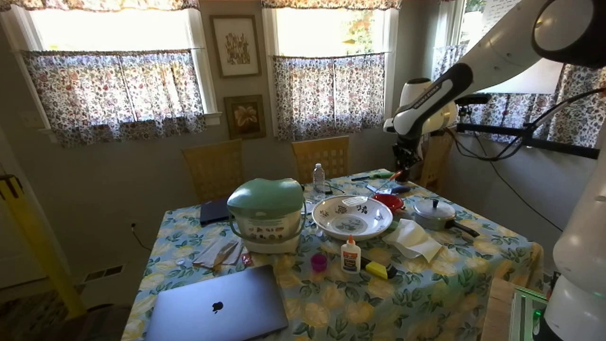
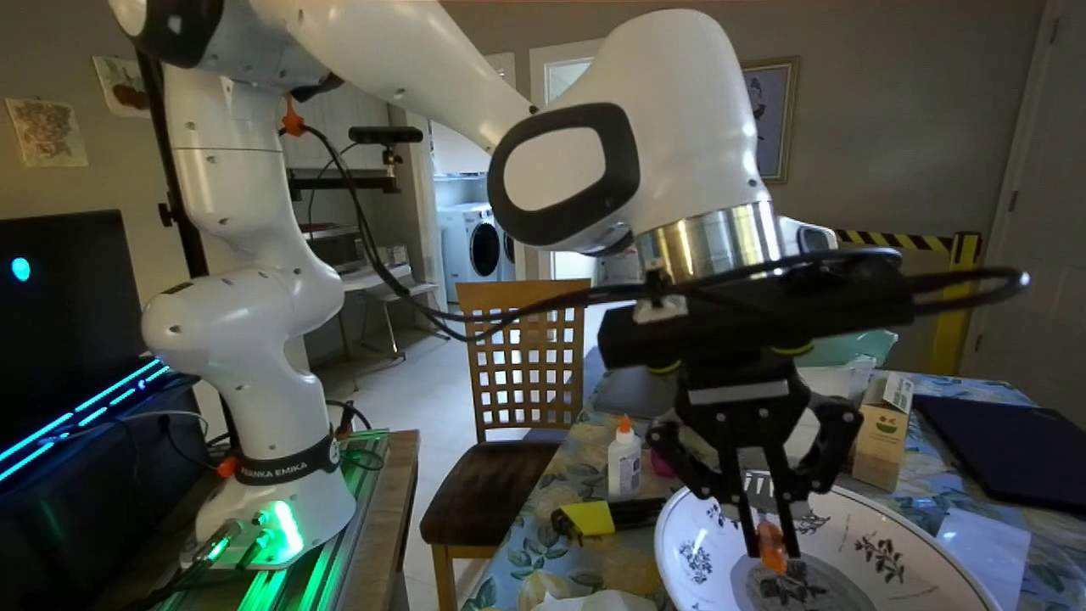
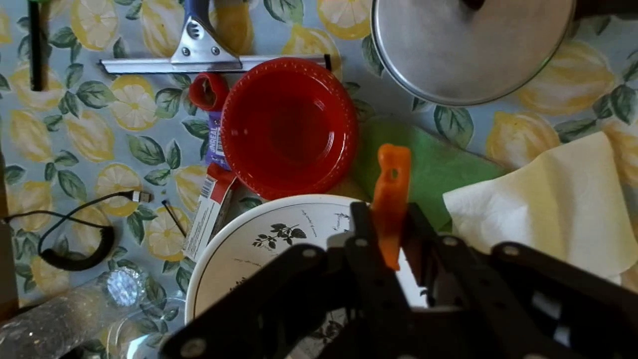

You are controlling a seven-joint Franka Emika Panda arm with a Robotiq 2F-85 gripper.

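Note:
In the wrist view, my gripper is shut on the orange handle [image 3: 392, 179] of a slotted spatula. The spatula's pale head [image 1: 356, 201] slants down to the left, seen over the large white floral bowl [image 1: 372, 232] in exterior view 1. Held raised, the handle appears clear of the table. Exterior view 2 shows the handle [image 2: 770, 545] pinched between my fingertips, with the bowl [image 2: 697, 540] beyond and below. Beside the bowl sits a smaller red bowl [image 3: 287, 128], empty.
A lidded pot [image 3: 472, 48], a squeegee [image 3: 206, 60], a pale cloth [image 3: 550, 203] and a green cloth [image 3: 412, 161] lie around the bowls. Nearer stand a glue bottle [image 1: 350, 255] and a green-lidded bin [image 1: 267, 213]. A water bottle [image 1: 318, 179] stands behind the bowl.

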